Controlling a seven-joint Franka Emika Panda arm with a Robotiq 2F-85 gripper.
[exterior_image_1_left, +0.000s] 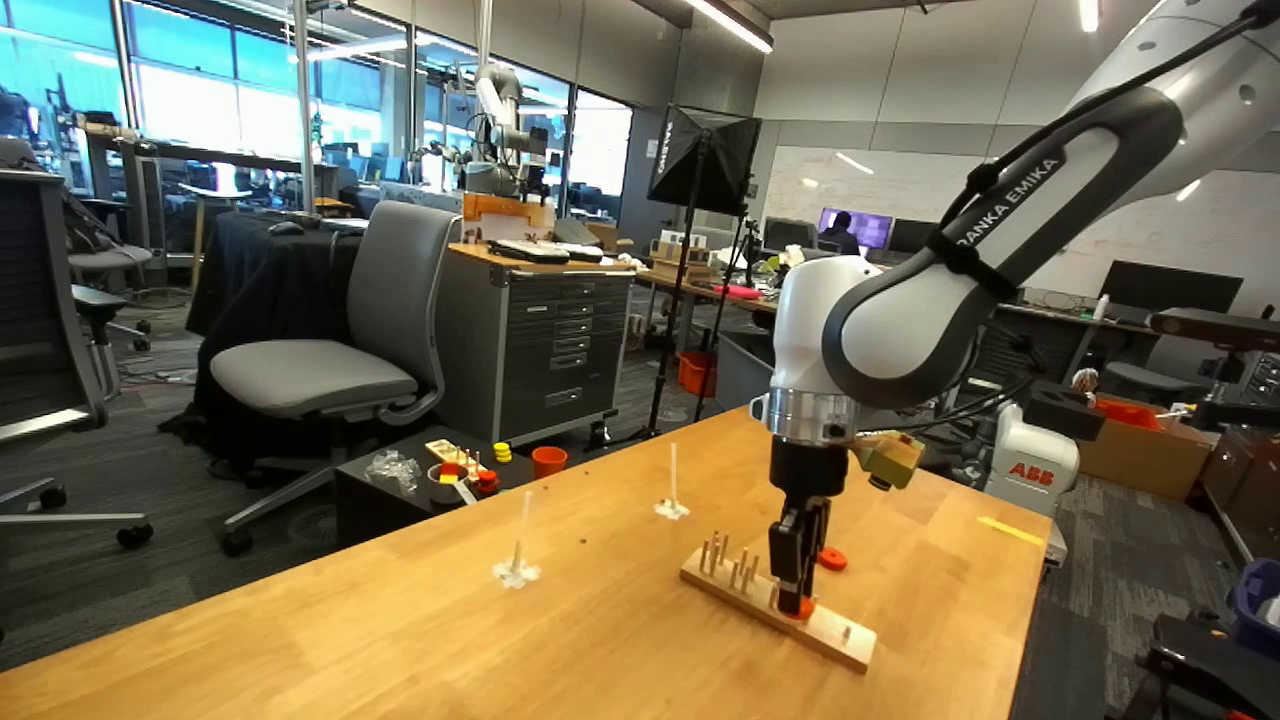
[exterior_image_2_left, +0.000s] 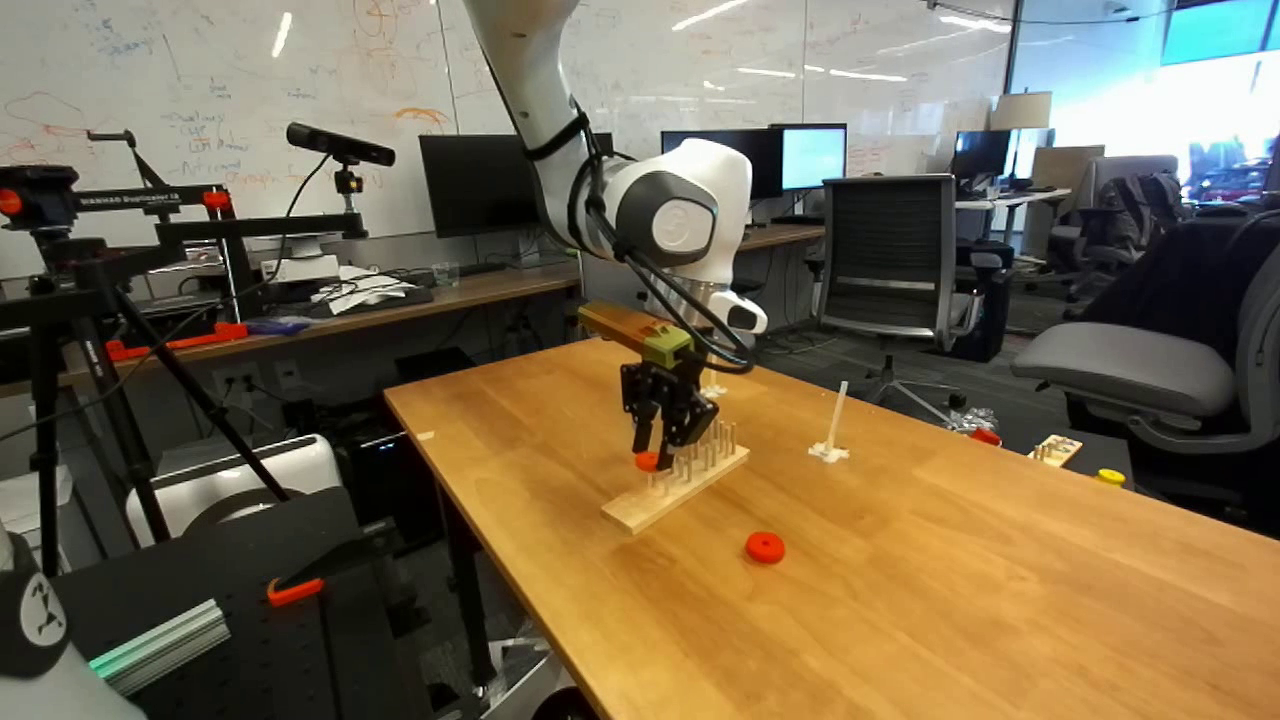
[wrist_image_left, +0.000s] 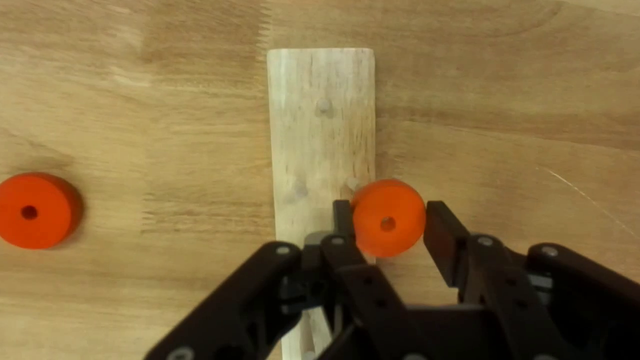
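Observation:
My gripper is shut on a small orange-red ring (wrist_image_left: 388, 210), its centre hole facing up in the wrist view. That ring hangs over the right edge of the wooden peg board (wrist_image_left: 324, 78), close to a short peg (wrist_image_left: 352, 183). A single peg (wrist_image_left: 324, 107) stands near the board's end, and another peg (wrist_image_left: 300, 188) shows at the left of the board. Taller pegs (exterior_image_2_left: 720, 442) rise toward the other end. Whether the held ring touches the board or a peg, I cannot tell.
A loose red ring (wrist_image_left: 36, 210) lies flat on the table left of the board. Two upright white sticks (exterior_image_1_left: 522, 534) (exterior_image_1_left: 673, 474) are fixed to the table (exterior_image_1_left: 360, 612). Wide bare table lies on the board's near side.

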